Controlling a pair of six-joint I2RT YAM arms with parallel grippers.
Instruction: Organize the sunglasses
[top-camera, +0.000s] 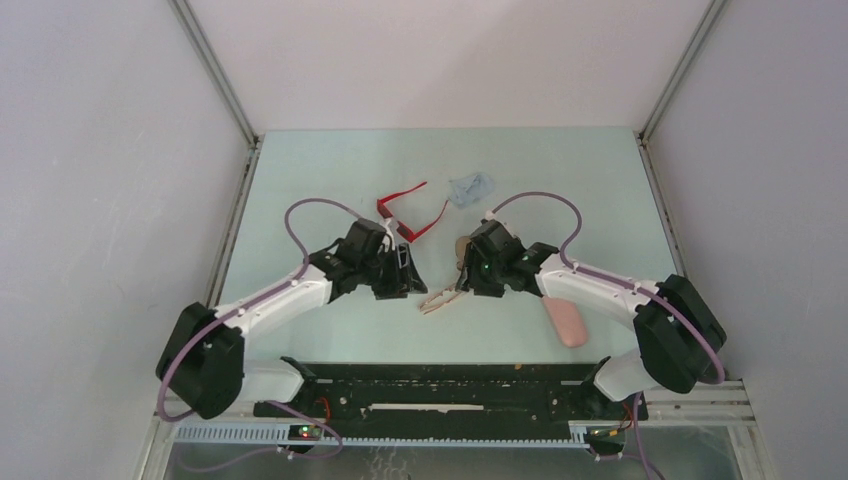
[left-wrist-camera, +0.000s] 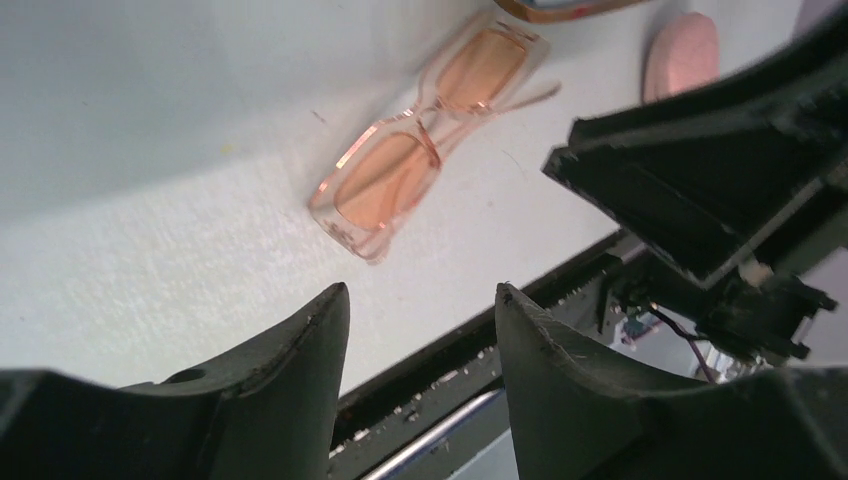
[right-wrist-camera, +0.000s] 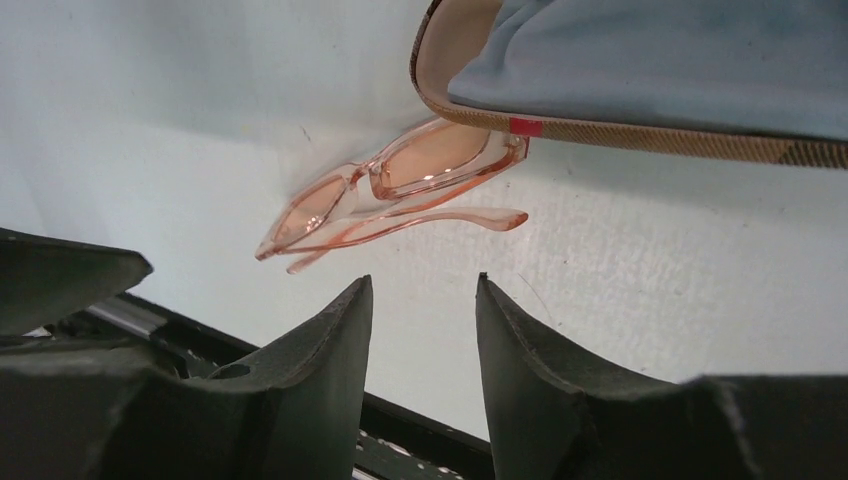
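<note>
Clear pink-framed sunglasses lie on the table, beside an open case with blue cloth inside, largely hidden under my right arm in the top view. My left gripper hovers just left of and above these sunglasses, open and empty. My right gripper is open and empty over the sunglasses' right side. Red sunglasses lie behind the left gripper.
A light blue cloth lies at the back middle. A pink case lies at the front right. The far left of the table is clear.
</note>
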